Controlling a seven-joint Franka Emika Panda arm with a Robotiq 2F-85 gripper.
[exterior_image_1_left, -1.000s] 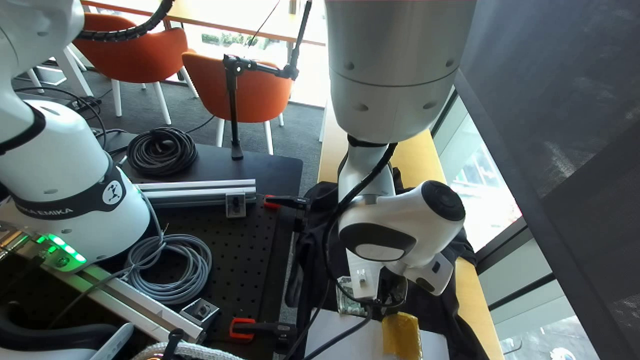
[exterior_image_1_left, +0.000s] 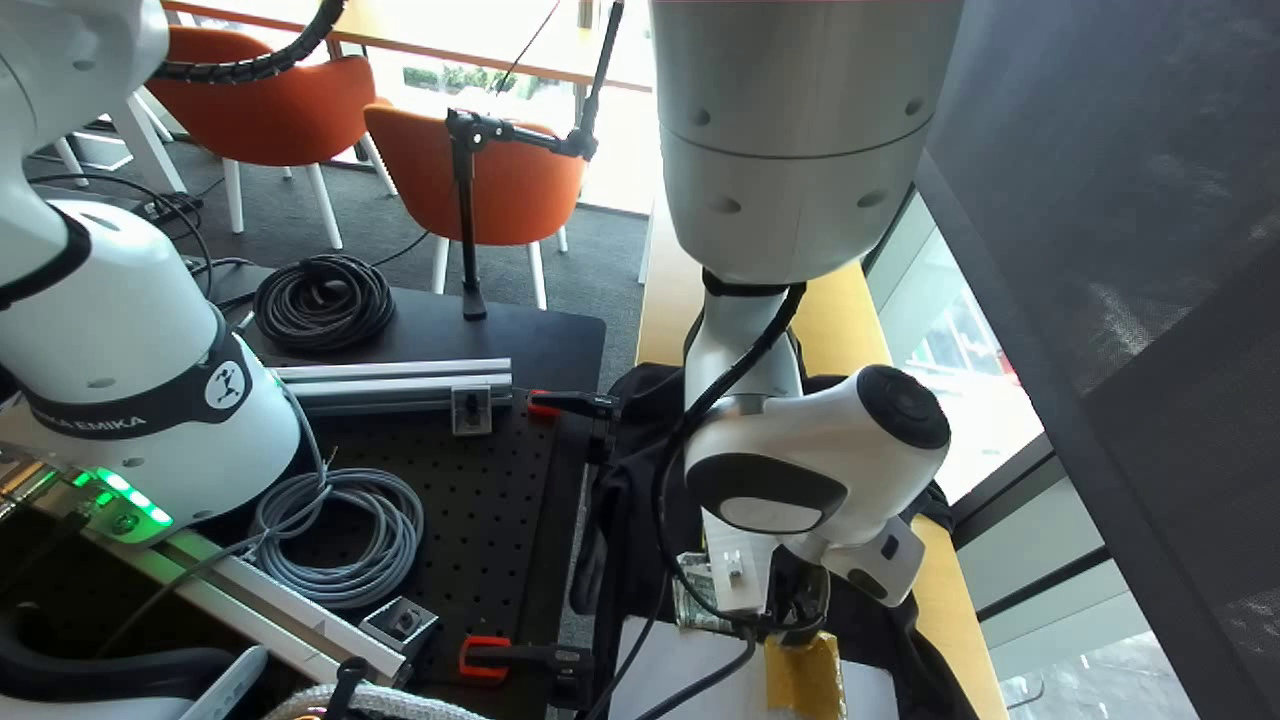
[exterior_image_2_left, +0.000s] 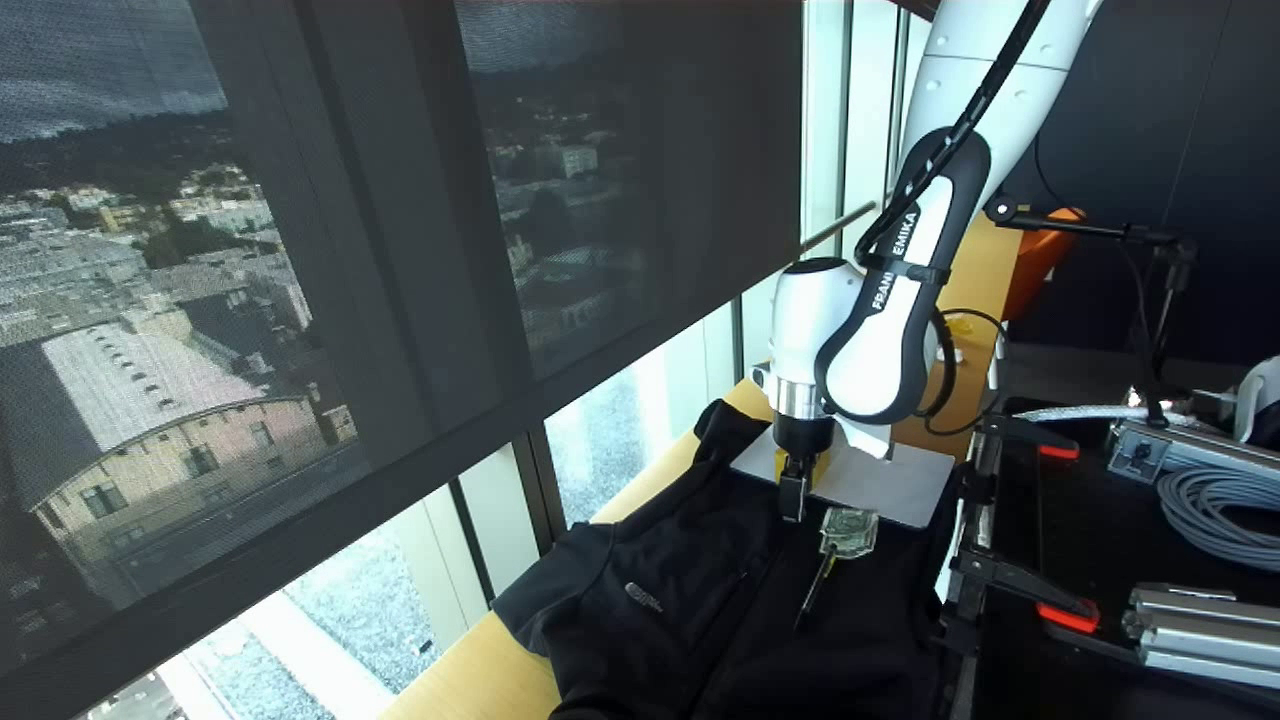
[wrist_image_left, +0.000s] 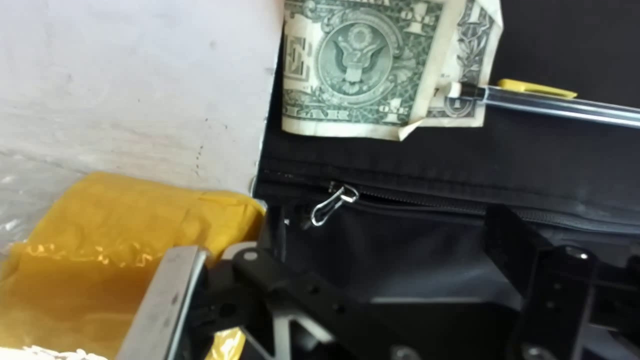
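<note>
In the wrist view, my gripper is open, its two black fingers wide apart over dark cloth with a zip; nothing is between them. A folded one-dollar bill (wrist_image_left: 354, 66) lies on the cloth beyond the fingers, beside the white board (wrist_image_left: 138, 78). The tip of a clear pen (wrist_image_left: 558, 108) with a yellow clip rests over the bill's right part. By my left finger sits a yellow-taped block (wrist_image_left: 132, 222) at the board's edge. From the second exterior view, the gripper (exterior_image_2_left: 793, 498) points down beside the bill (exterior_image_2_left: 849, 532), apart from it.
Black clothing (exterior_image_2_left: 672, 624) with folds covers most of the wooden ledge (exterior_image_2_left: 474, 672). A window blind (exterior_image_2_left: 636, 240) slopes along one side. Clamps (exterior_image_2_left: 1068, 614) and a black pegboard with coiled grey cable (exterior_image_1_left: 342, 534) lie on the other side.
My arm and hand have shifted slightly to the right and down in the first exterior view. The board, yellow block and bill appear unmoved.
</note>
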